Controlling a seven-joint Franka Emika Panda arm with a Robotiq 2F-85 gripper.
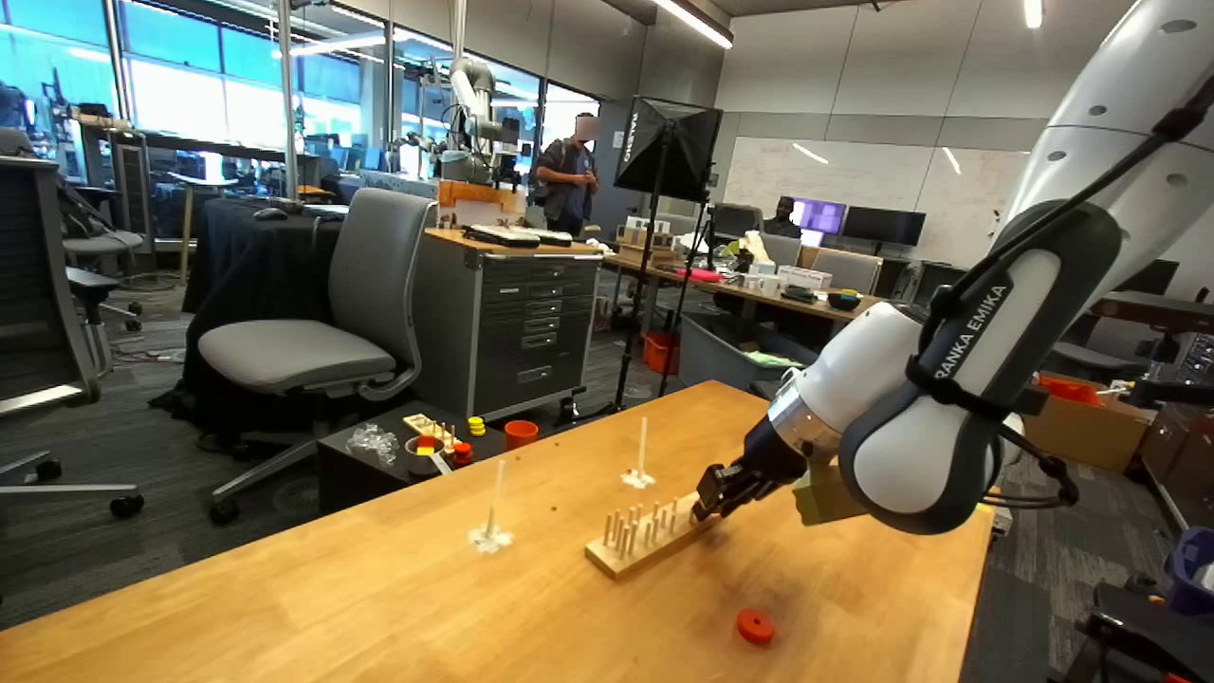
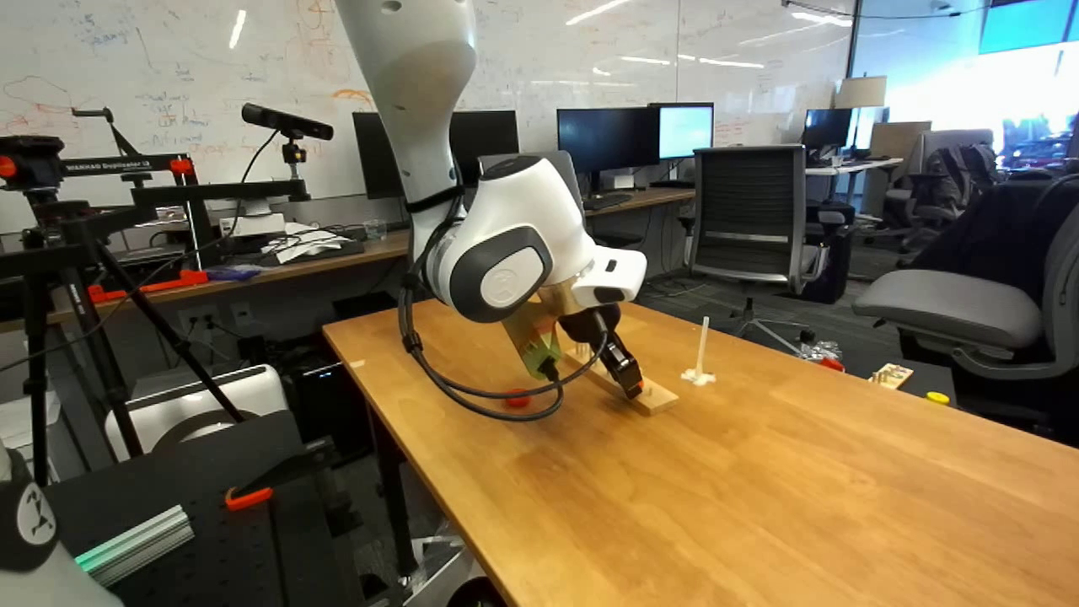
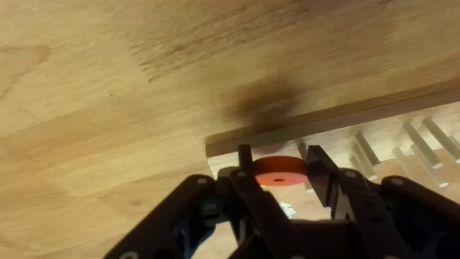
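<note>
My gripper is shut on a red disc with a small centre hole, seen tilted between the fingertips in the wrist view. Below it lies a long wooden pegboard with several upright pegs. The gripper is over the board's end, at a single peg just behind the disc. Whether that peg goes through the disc's hole cannot be told. Another red disc lies flat on the table, apart from the board.
Two thin upright posts stand on the wooden table: one post nearer the left edge, another post behind the pegboard. Beyond the table edge, a low black stand holds an orange cup and small parts. The table's left part is otherwise clear.
</note>
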